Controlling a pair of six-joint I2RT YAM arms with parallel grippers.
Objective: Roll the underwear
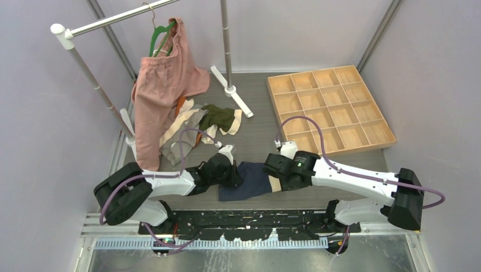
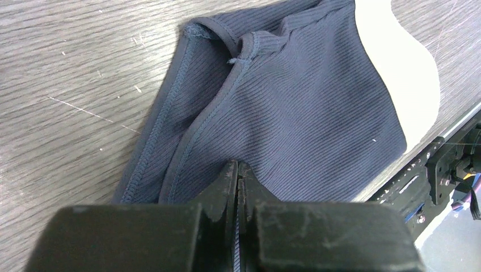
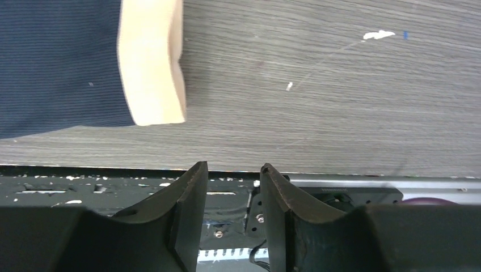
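Note:
Navy underwear (image 1: pixel 253 183) with a cream waistband (image 1: pixel 275 183) lies folded flat near the table's front edge, its waistband toward the right. Over the navy cloth (image 2: pixel 317 113) in the left wrist view, my left gripper is shut, its tips against or just above the fabric; no cloth shows pinched between them. My right gripper stands part open and empty. In the right wrist view the waistband (image 3: pixel 150 62) lies ahead and to the left of it, with a gap of bare table. From above, the arms hide part of the garment.
An empty wooden compartment tray (image 1: pixel 334 110) stands at the back right. Crumpled clothes (image 1: pixel 221 120) lie behind on the left, beneath pink pants (image 1: pixel 161 90) hanging from a rack. Bare table (image 1: pixel 255 136) lies between them.

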